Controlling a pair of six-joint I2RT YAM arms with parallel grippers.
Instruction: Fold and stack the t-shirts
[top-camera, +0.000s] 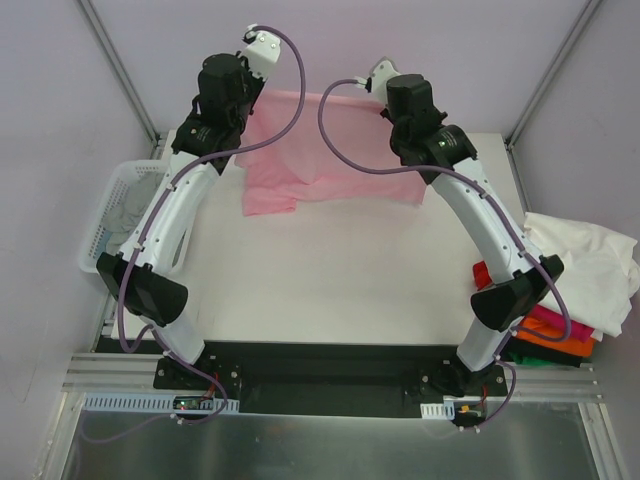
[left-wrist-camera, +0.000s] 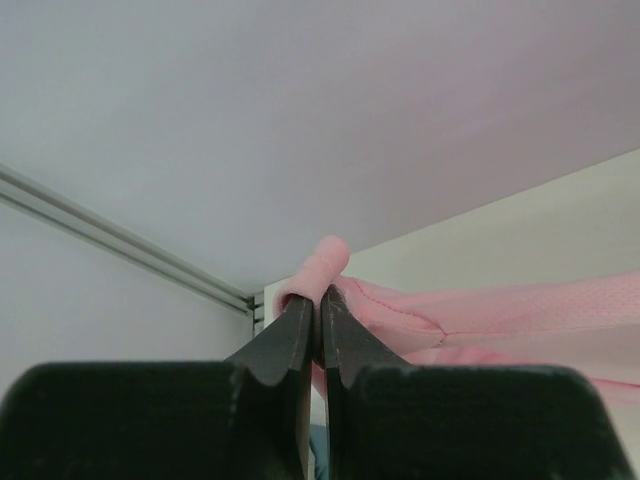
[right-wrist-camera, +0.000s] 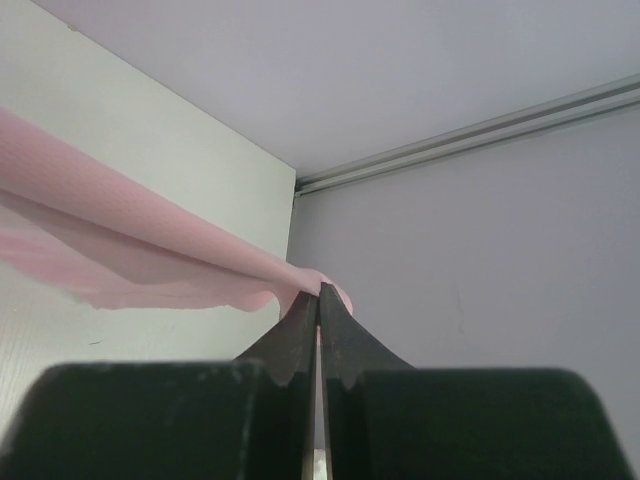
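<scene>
A pink t-shirt (top-camera: 330, 160) hangs stretched between my two grippers over the back half of the white table (top-camera: 310, 280). In the left wrist view my left gripper is shut on one edge of the shirt, with a small bunch of cloth standing above the fingertips. In the right wrist view my right gripper is shut on another part of it, and the cloth runs taut off to the left. From above, the lower edge of the shirt spreads wide. Both sets of fingertips are hidden by the arms in the top view.
At the left stands a white basket (top-camera: 100, 235) with grey cloth (top-camera: 135, 205) in it. A stack of folded shirts, white (top-camera: 580, 265) on top, lies at the right edge. The front and middle of the table are bare.
</scene>
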